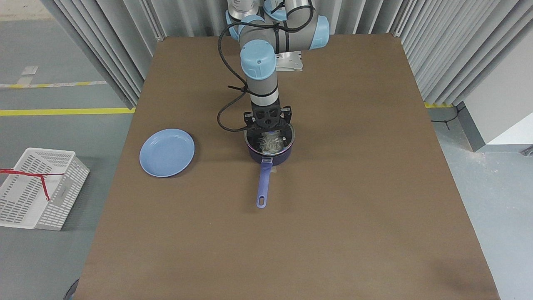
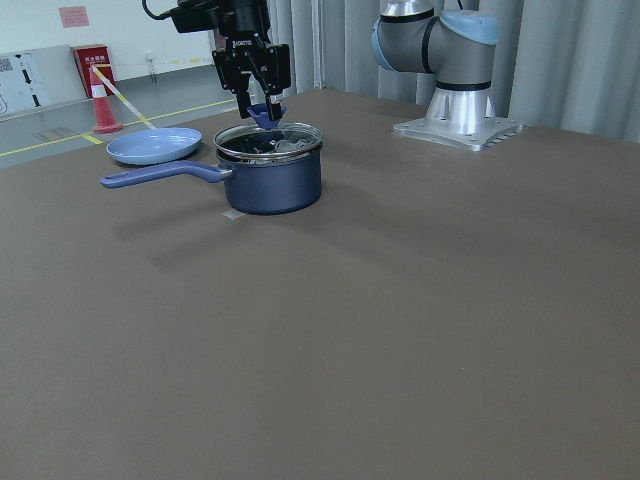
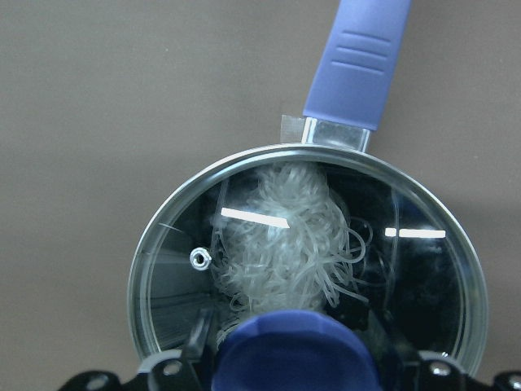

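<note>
A blue saucepan (image 2: 272, 190) with a long handle (image 1: 264, 185) stands on the table, its glass lid (image 3: 179, 252) on top. Pale translucent noodles (image 3: 281, 236) show through the glass. My gripper (image 2: 262, 100) is over the pan at the blue lid knob (image 3: 295, 358), a finger on each side of it and apparently closed on it. In the front view the wrist hides the knob.
A light blue plate (image 1: 167, 152) lies left of the pan on the brown table (image 1: 349, 210), which is otherwise clear. A white basket (image 1: 60, 200) sits on the floor beyond the left edge.
</note>
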